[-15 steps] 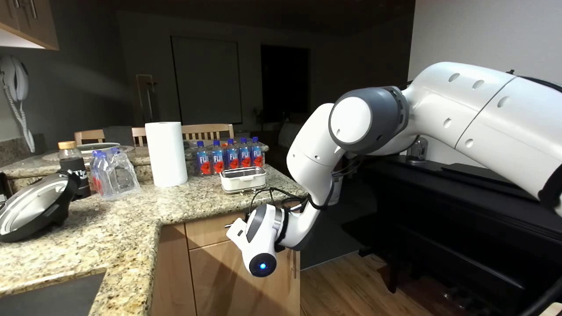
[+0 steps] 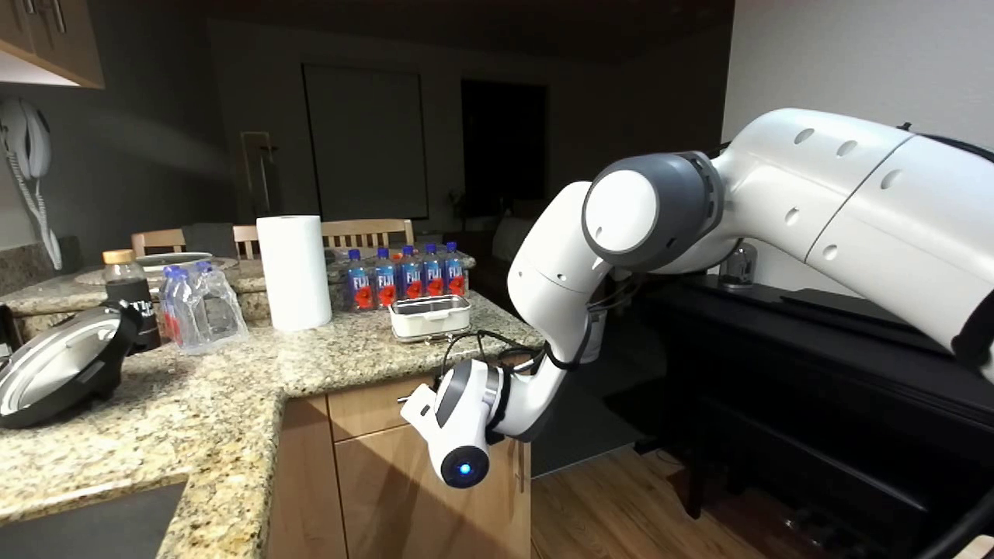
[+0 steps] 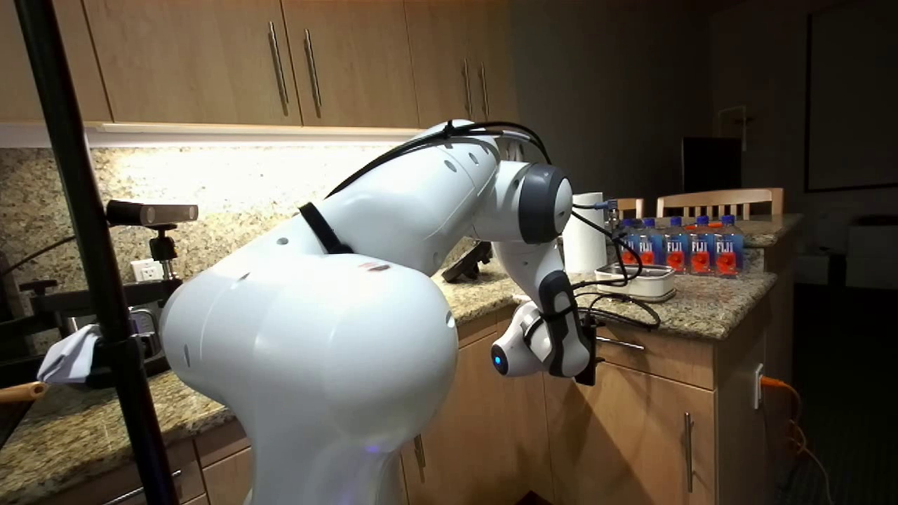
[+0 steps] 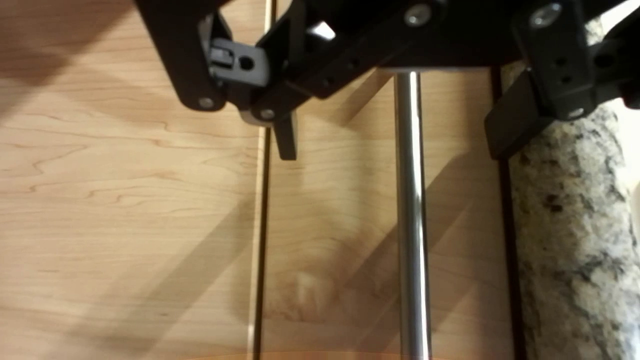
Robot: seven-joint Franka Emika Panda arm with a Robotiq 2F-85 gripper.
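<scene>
In the wrist view a round metal drawer handle (image 4: 411, 210) runs along the wooden drawer front (image 4: 336, 240). My gripper is open, its two fingers spread wide, one on either side of the handle's line. Nothing is held between them. One of the black fingers (image 4: 286, 137) lies over the seam between drawer and cabinet door (image 4: 132, 210); the other is by the countertop edge (image 4: 564, 240). Whether the fingertips reach the handle's depth is hard to tell. Exterior view 2 shows the handle (image 3: 620, 344) just beside the dark gripper body, whose fingers are hidden there.
On the counter above stand a white open container (image 2: 430, 317), several FIJI water bottles (image 2: 410, 279), a paper towel roll (image 2: 295, 273) and a black-rimmed lid (image 2: 65, 363). Cables (image 3: 623, 307) loop from the wrist near the counter edge. The floor (image 2: 596, 508) beside the cabinet is clear.
</scene>
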